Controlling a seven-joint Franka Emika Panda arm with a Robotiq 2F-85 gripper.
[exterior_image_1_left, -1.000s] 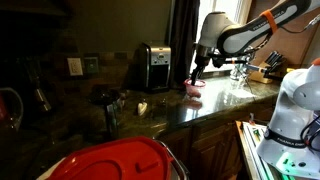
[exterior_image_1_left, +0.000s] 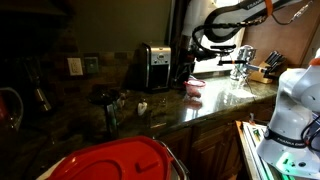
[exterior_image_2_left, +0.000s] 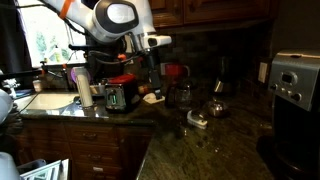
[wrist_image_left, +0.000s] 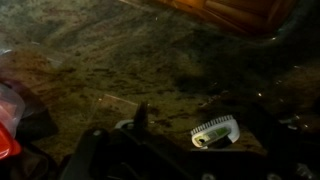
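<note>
Over the dark stone counter, my gripper stands open, its dark fingers at the bottom of the wrist view with nothing held. A small brush (wrist_image_left: 214, 132) with white bristles lies on the counter below, showing between the fingers. Exterior view 2 has the arm at upper left, its gripper (exterior_image_2_left: 155, 85) in the air left of a small pale thing (exterior_image_2_left: 197, 119) that looks like the brush. The gripper is dark and hard to make out in exterior view 1, where the white arm reaches in from the right.
A large red tray (exterior_image_1_left: 105, 160) fills the lower left. A pink bowl (exterior_image_1_left: 195, 87) is near the arm, and a silver appliance (exterior_image_1_left: 158, 70) stands against the wall. Exterior view 2 has a toaster (exterior_image_2_left: 122, 92), a glass carafe (exterior_image_2_left: 183, 94) and a coffee machine (exterior_image_2_left: 298, 80); the front counter is clear.
The arm has swung left since about a second ago. The counter things look unmoved.
</note>
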